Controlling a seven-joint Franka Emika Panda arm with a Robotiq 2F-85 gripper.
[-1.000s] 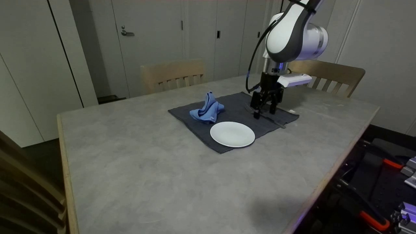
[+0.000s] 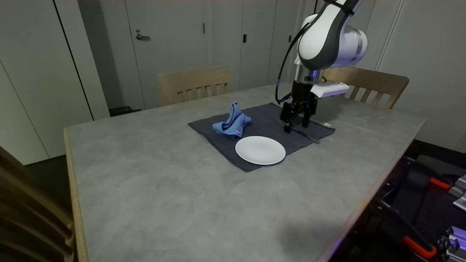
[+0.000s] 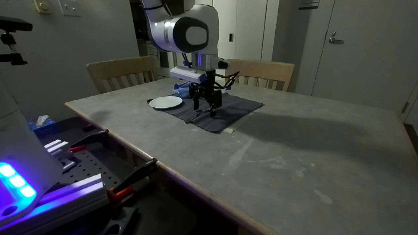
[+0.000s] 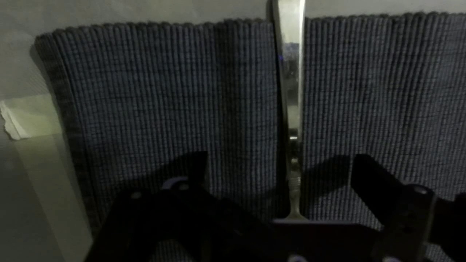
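A slim metal utensil (image 4: 293,104) lies across the dark ribbed placemat (image 4: 153,96), its handle reaching past the mat's edge in the wrist view. My gripper stands open just above the mat, one finger on each side of the utensil, with visible gaps between the fingers and the metal. The utensil's near end is hidden under the gripper's body in that view. A white plate (image 2: 260,150) rests on the mat in exterior view 1. Beside the plate sits a bunched blue cloth (image 2: 234,123).
The grey table (image 2: 166,196) is clear in front and to the left. A strip of pale tape (image 4: 37,115) is at the mat's edge. Wooden chairs (image 2: 194,85) stand around the table, and clamps with red parts (image 3: 119,194) line one side.
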